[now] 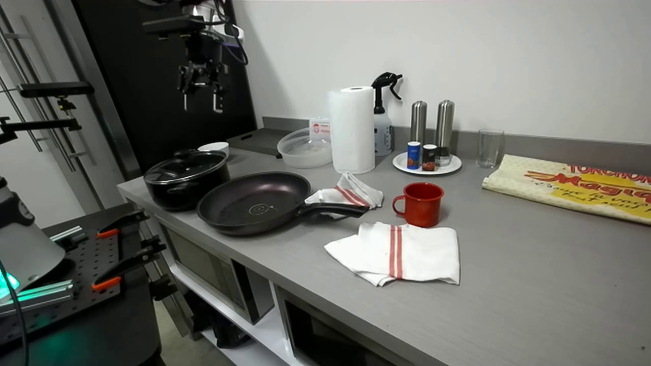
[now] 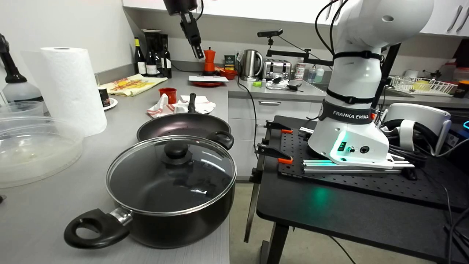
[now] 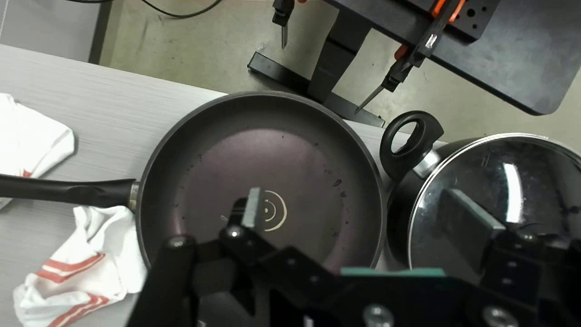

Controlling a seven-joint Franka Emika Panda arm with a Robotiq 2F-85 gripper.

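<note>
My gripper [image 1: 202, 104] hangs high above the back left of the counter, open, its two fingers apart with nothing between them. From the wrist camera, one finger pad [image 3: 252, 208] appears over the frying pan and the other over the pot's glass lid. The black frying pan [image 3: 267, 180] lies empty on the counter, its handle toward the towels. Beside it stands the black pot [image 2: 184, 226], covered by a glass lid [image 2: 145, 176] with a black knob. A white towel with red stripes [image 1: 421, 253] lies folded near a red mug [image 1: 422, 205]; another crumpled towel [image 1: 348, 194] lies by the pan's handle.
A paper towel roll [image 1: 352, 131], a clear plastic bowl [image 1: 303, 149] and a spray bottle [image 1: 382, 128] stand along the wall. Grinders and small shakers sit on a white plate [image 1: 400, 164]. The counter's front right is clear.
</note>
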